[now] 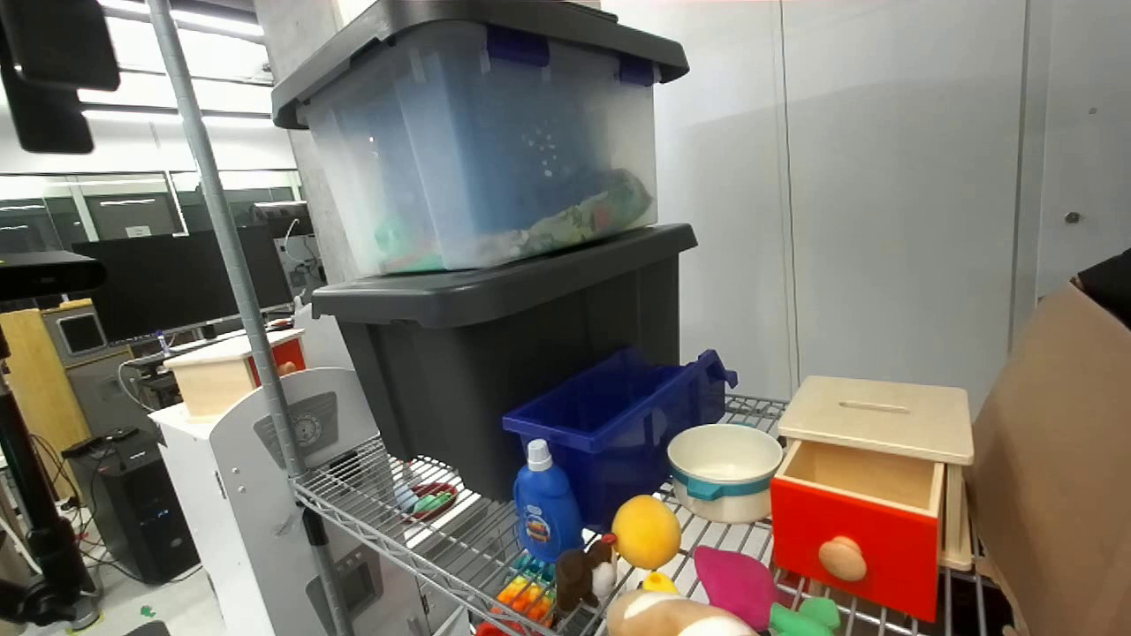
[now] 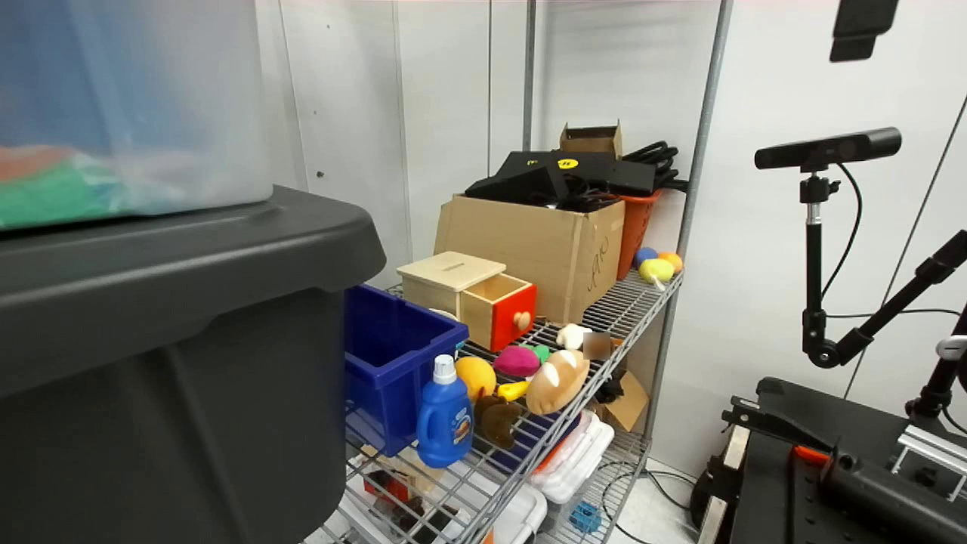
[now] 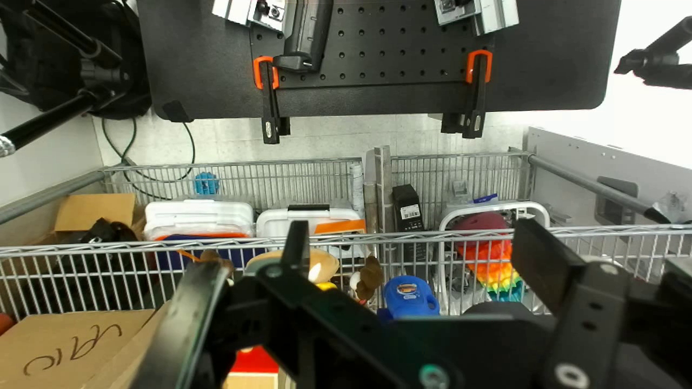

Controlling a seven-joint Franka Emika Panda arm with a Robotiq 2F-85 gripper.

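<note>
In the wrist view my gripper is open, its two dark fingers wide apart with nothing held between them. Beyond it stands the wire shelf. A small wooden cabinet (image 1: 875, 408) has its red-fronted drawer (image 1: 848, 551) pulled out, and the visible inside looks empty. Left of it in exterior view 1 are a cream pot (image 1: 725, 456) with a teal band and an empty-looking blue bin (image 1: 626, 424). A blue detergent bottle (image 1: 547, 509) stands upright before the bin, beside a yellow ball (image 1: 647, 532). A pink-and-green toy (image 1: 737, 583) lies before the drawer.
Stacked storage boxes (image 1: 509, 371) rise beside the blue bin. A cardboard box (image 2: 517, 245) crowds the cabinet's other side. Near the shelf's front edge are a bread-like toy (image 2: 557, 381) and a brown toy (image 2: 496, 421). A black table (image 3: 383, 100) faces the shelf across a floor gap.
</note>
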